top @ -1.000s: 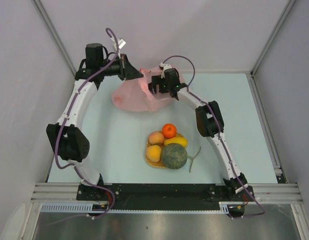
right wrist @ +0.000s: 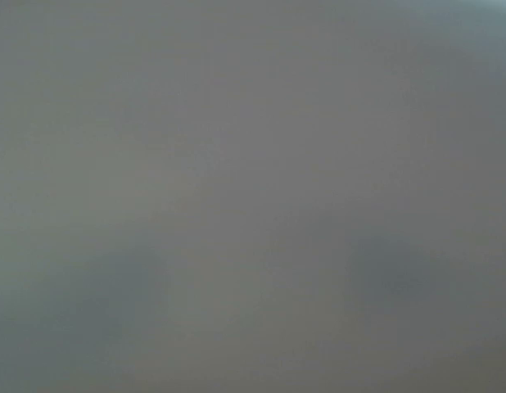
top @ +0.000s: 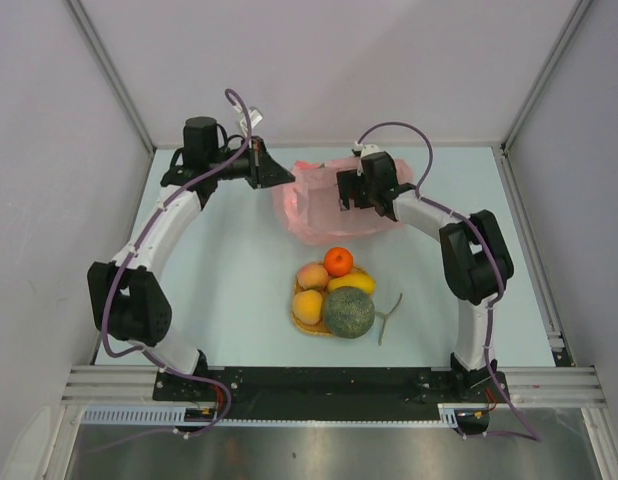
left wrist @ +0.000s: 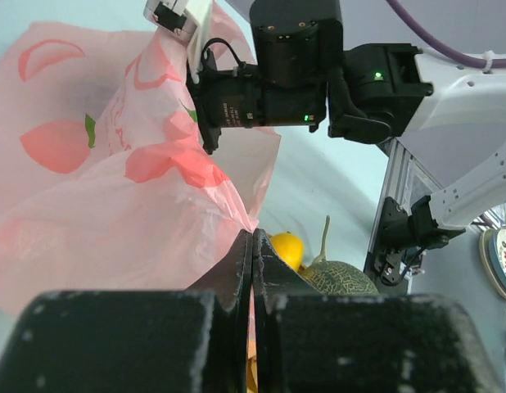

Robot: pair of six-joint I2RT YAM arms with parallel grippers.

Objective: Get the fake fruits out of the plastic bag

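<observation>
A pinkish translucent plastic bag (top: 334,228) lies across the upper middle of the table, its mouth spread. My left gripper (top: 279,183) is shut on the bag's edge; in the left wrist view, the thin plastic (left wrist: 224,201) runs to its closed fingertips. From the right, my right gripper (top: 349,190) reaches into the bag. Its right wrist view is a grey blur with two dark smudges set apart, fitting open fingers. Whether a fruit lies between those fingers is hidden.
An orange (top: 338,262), a peach (top: 312,277), a yellow fruit (top: 308,306), a mango-like fruit (top: 352,283) and a green melon (top: 349,312) fill a basket in front of the bag. The table on either side is bare.
The right arm swung right. The left gripper shifted right and down, with the bag.
</observation>
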